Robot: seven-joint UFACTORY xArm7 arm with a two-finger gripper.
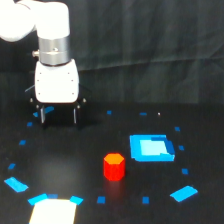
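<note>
A red object with a hexagonal top [114,166] stands on the dark table, a little right of the middle. Behind it and to the right lies a blue square piece [139,148] with a pale, whitish patch at its centre; whether it is a flat sheet or a shallow tray is hard to tell. My gripper [59,116] hangs at the upper left, pointing down, well apart from both. Its dark fingers stand spread, and nothing shows between them.
A cream-white square [53,212] sits at the front left edge. Blue tape strips [16,184] and small blue marks dot the table. Between my gripper and the red object the surface is clear. A dark curtain [150,50] hangs behind.
</note>
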